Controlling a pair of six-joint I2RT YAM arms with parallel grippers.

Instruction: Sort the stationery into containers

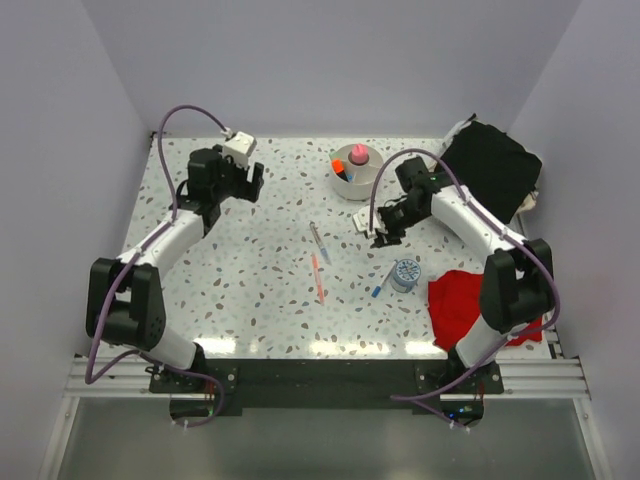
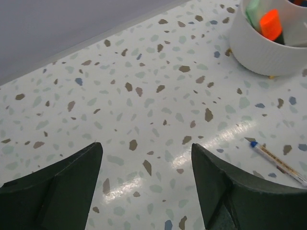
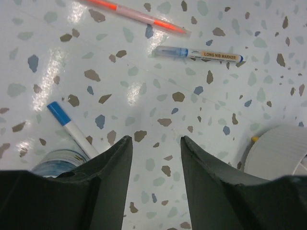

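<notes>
A blue long nib marker point(image 1: 319, 242) lies mid-table beside an orange pen point(image 1: 317, 278); a blue-capped pen point(image 1: 382, 282) lies by a round blue container point(image 1: 405, 276). The white round holder point(image 1: 352, 182) at the back holds pink, orange and other items. My right gripper point(image 1: 379, 229) hangs open over the table right of the marker; in the right wrist view nothing is between its fingers. My left gripper point(image 1: 251, 178) stands open at the back left, left of the holder, nothing between its fingers.
A white bin with a black bag point(image 1: 495, 165) stands at the back right, partly hidden by the right arm. A red cloth point(image 1: 455, 305) lies at the front right. The left and middle table is largely clear.
</notes>
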